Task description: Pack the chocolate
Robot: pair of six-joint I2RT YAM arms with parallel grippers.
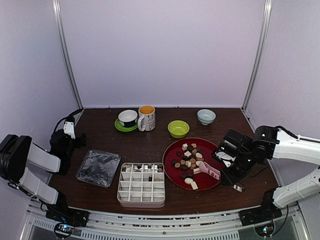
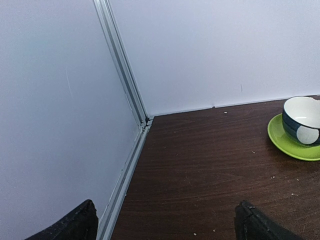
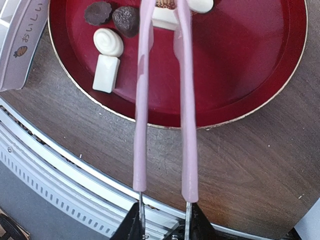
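A red plate [image 1: 175,170] holds chocolates in dark, brown and white. My right gripper [image 1: 199,165] is over them, its pink tongs part open around a white piece [image 3: 164,18] and a brown one at the top of the right wrist view; whether it grips either is unclear. A white compartment box [image 1: 141,195] stands left of the plate, some back compartments filled. My left gripper is open at the far left, away from the chocolates.
A clear lid or tray [image 1: 97,168] lies left of the box. A bowl on a green saucer [image 1: 125,127], a mug [image 1: 147,118], a green bowl [image 1: 178,129] and a pale bowl [image 1: 206,117] stand along the back.
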